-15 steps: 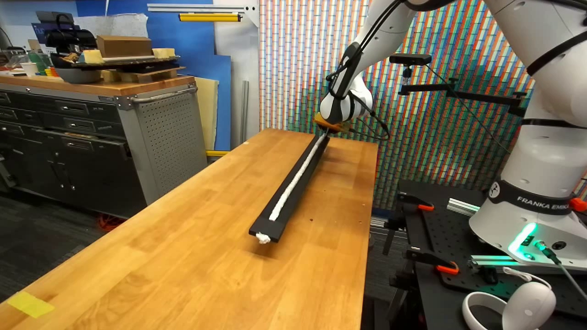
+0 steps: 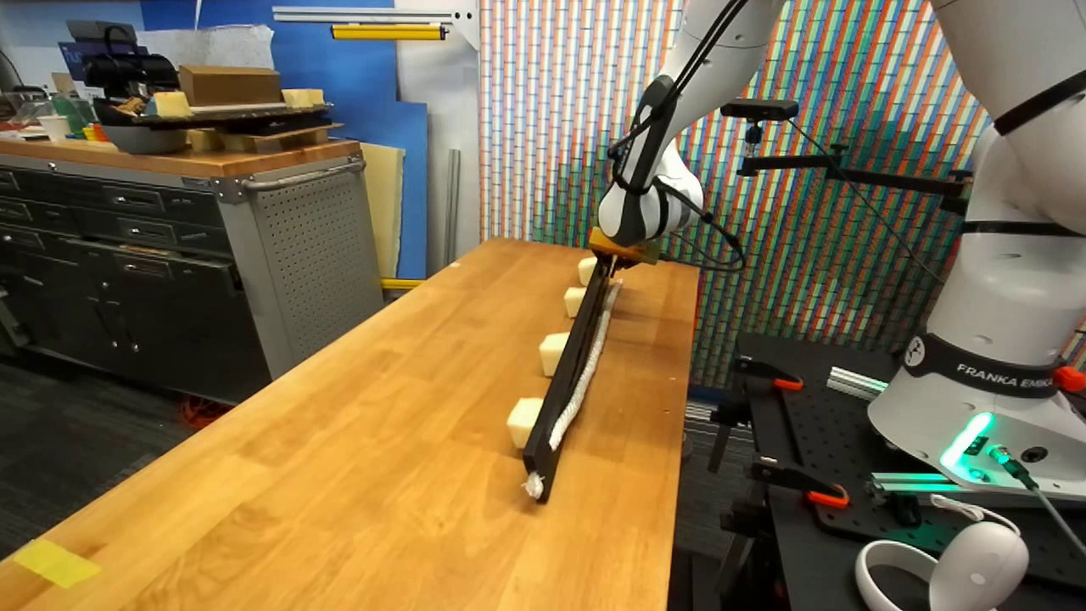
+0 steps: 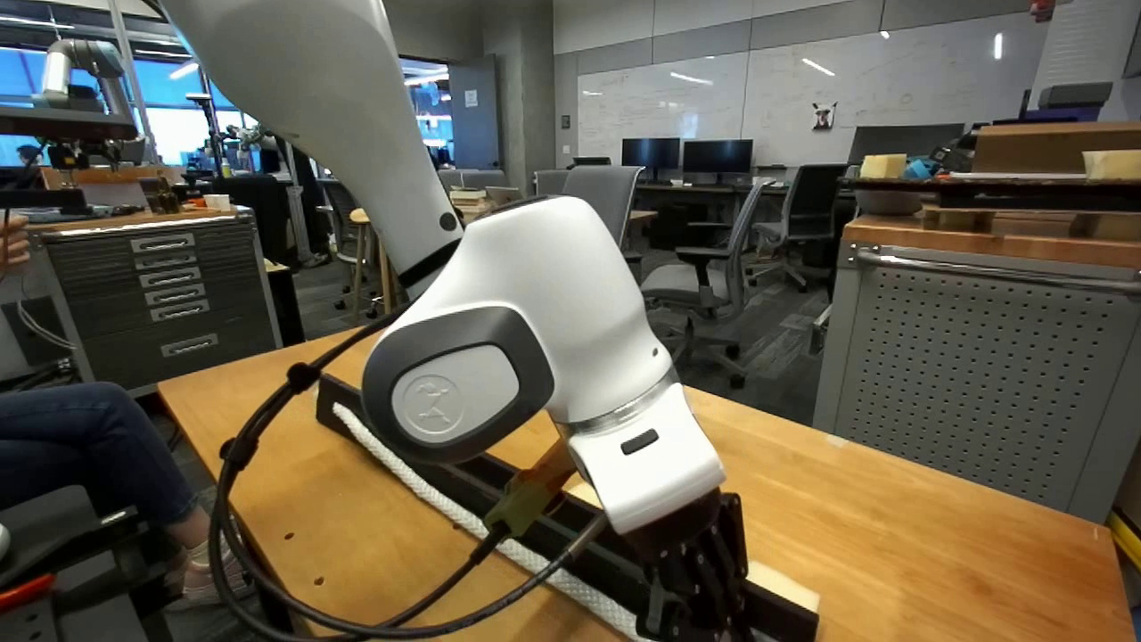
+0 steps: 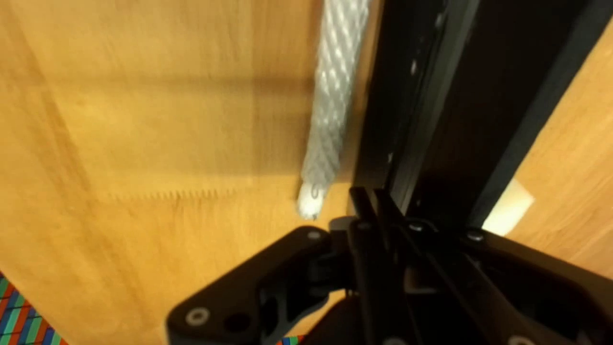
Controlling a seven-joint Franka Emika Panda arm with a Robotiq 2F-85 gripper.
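A long black channel board [image 2: 557, 399] lies tipped toward its side on the wooden table. Along its right side sags a white braided rope [image 2: 587, 378], out of the groove over most of its length; a frayed tip [image 2: 534, 484] pokes from the board's near end. In the wrist view, the rope's other end [image 4: 311, 201] is loose above or on the wood, apart from the fingers. My gripper is shut beside the far end of the board, with no rope between its fingers. Whether the fingertips touch the board, I cannot tell.
Several pale foam blocks [image 2: 552, 353] show along the board's left side, seemingly fixed to its underside. The table [image 2: 336, 458] is clear to the left and in front, apart from yellow tape [image 2: 57, 562]. A cable [image 3: 241, 449] loops off my wrist.
The board has rolled over from lying groove-up and its near end has shifted right and nearer. The rope, earlier in the groove, now sags out. My arm has moved slightly right.
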